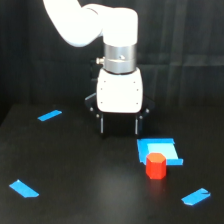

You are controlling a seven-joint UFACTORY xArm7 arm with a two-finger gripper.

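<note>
Toward the right of the dark table stands a small red block with a hexagonal look. Just behind it lies a pale square bordered in blue, and the block overlaps its front edge in this view. My gripper hangs from the white arm, up and to the left of the block. Its two thin dark fingers stand wide apart, open, with nothing visible between them. Clear space separates it from the block.
Blue tape strips lie at the back left, front left and front right. A dark curtain closes off the back. The table's middle and front are otherwise bare.
</note>
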